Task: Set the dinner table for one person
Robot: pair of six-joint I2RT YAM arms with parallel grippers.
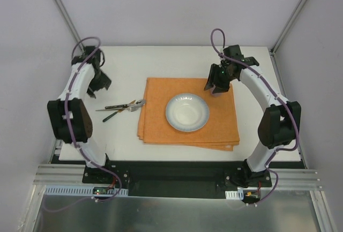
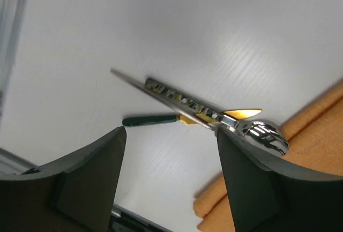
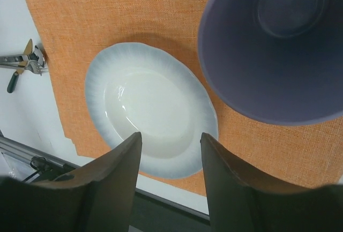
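Note:
A white plate (image 1: 187, 112) lies on the orange placemat (image 1: 161, 134). Left of the mat, the cutlery is crossed in a loose pile: a spoon with a dark patterned handle (image 2: 179, 99), a thin metal piece with its far end hidden, and a knife with a dark green handle (image 2: 150, 120). My left gripper is above this pile, its fingers apart with nothing between them. On the right, a large grey-purple cup (image 3: 268, 55) fills the upper corner of the right wrist view. Beside it, over the plate, my right gripper stands open and empty.
The white table (image 1: 144, 63) is bare behind the mat and around the cutlery. Walls (image 1: 27, 82) rise close by on both sides, and a dark rail (image 1: 177, 173) runs along the front edge.

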